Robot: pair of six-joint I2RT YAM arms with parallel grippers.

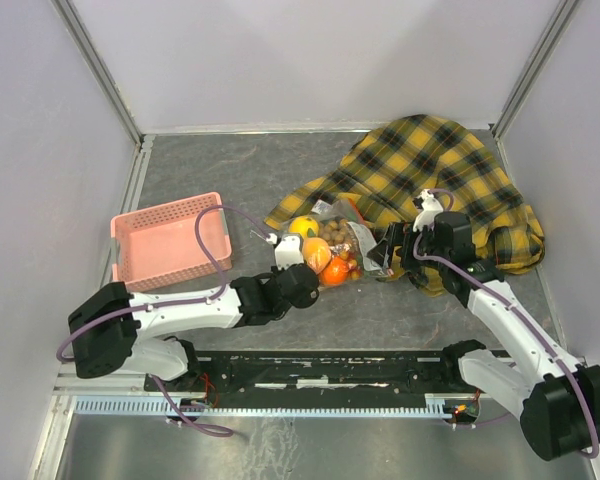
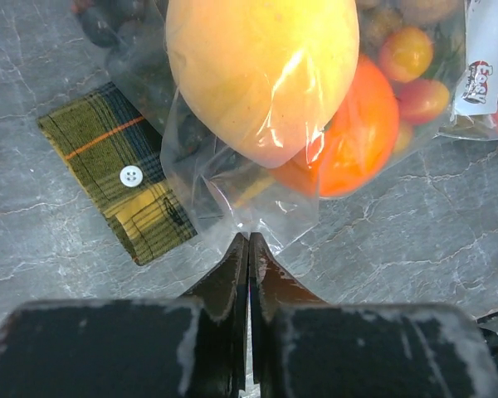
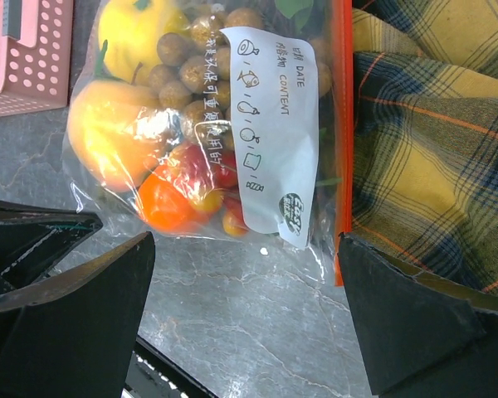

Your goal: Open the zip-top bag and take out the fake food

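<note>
A clear zip top bag (image 3: 257,178) full of fake food lies flat on the grey table, its red zip edge (image 3: 344,124) toward the shirt. Through the plastic show a mango (image 2: 261,75), an orange (image 2: 357,133), a yellow fruit (image 3: 137,37), brown potatoes (image 3: 195,79) and small red-yellow tomatoes (image 2: 423,101). My left gripper is shut on a bottom corner of the bag's clear film, just beyond the mango. At the bag's zip side, my right gripper stands open, its fingers apart, with nothing visibly pinched between them.
A yellow-and-black plaid shirt (image 1: 460,170) spreads behind and to the right of the bag, with a cuff (image 2: 120,170) beside it. To the left sits an empty pink basket (image 1: 170,240). Bare table lies in front of the bag.
</note>
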